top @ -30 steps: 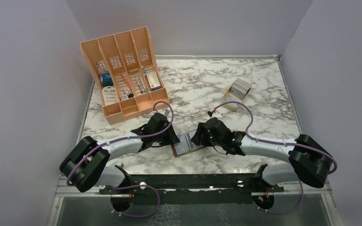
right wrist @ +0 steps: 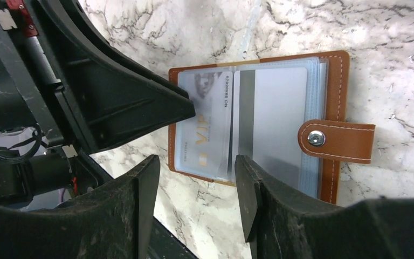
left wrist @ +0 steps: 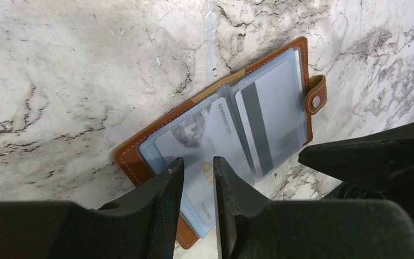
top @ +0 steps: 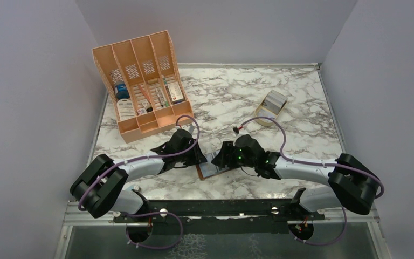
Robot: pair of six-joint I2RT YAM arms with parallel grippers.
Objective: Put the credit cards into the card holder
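An open brown card holder [left wrist: 125, 156] with clear plastic pockets lies flat on the marble table. On its left page is a white card with gold VIP lettering [right wrist: 205, 141]. The right page carries a white card with a dark stripe [right wrist: 281, 97]; both cards appear to sit within the pockets. Over the left page, my left gripper has its fingers a narrow gap apart. Whether they grip the holder is hidden. My right gripper stands part open near the holder's front edge, nothing visible between its fingers.
A peach compartment organizer [top: 170, 116] with bottles and boxes stands at the back left. To the back right sits a small container [top: 272, 107] holding grey-white items. Between them the table is clear. The two grippers are close together over the holder.
My right gripper has shifted left across the holder, nearer the left gripper. The left gripper and the holder have hardly moved.
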